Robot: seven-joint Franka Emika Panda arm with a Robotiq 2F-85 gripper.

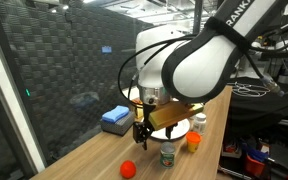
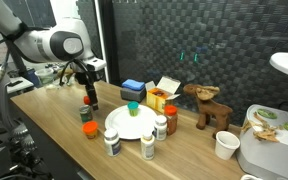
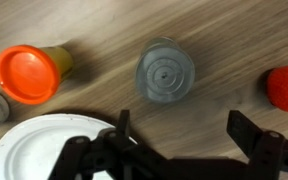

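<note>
My gripper stands open above the table, its dark fingers spread wide with nothing between them. In the wrist view, a silver can lies ahead of the gap between the fingers, seen from above. To its right is a red ball, and to its left an orange cup. A white plate reaches in at the lower left. Exterior view 2 shows the can upright on the wood, with the gripper higher and close behind it. The ball is partly hidden there.
A green cup stands on the plate. White bottles and a red-orange jar stand in front of and beside the plate, a yellow box and a blue block behind it, and a brown animal figure and a white cup further to the right. Bare wood lies beyond the ball.
</note>
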